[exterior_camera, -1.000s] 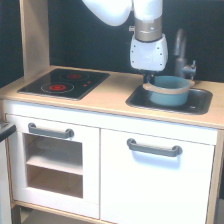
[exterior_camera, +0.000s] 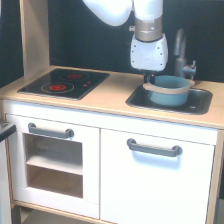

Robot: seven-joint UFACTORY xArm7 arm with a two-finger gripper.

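Observation:
A blue-grey pot (exterior_camera: 170, 97) is in the dark sink basin (exterior_camera: 135, 98) on the right of the counter in the camera view. My gripper (exterior_camera: 149, 78) points down at the pot's left rim, beside or touching it. Its dark fingers are small and partly merge with the pot's edge, so whether they are apart or closed on the rim does not show. The inside of the pot is mostly hidden at this angle.
Behind the pot stands a grey tap (exterior_camera: 180, 52). A black cooktop (exterior_camera: 64, 83) with red rings lies on the left. Bare wooden counter (exterior_camera: 112, 95) separates it from the sink. Below are white cabinet doors with dark handles (exterior_camera: 155, 149).
The pot looks slightly shifted, its left side a touch lower. My gripper stays at about the same place by its left rim.

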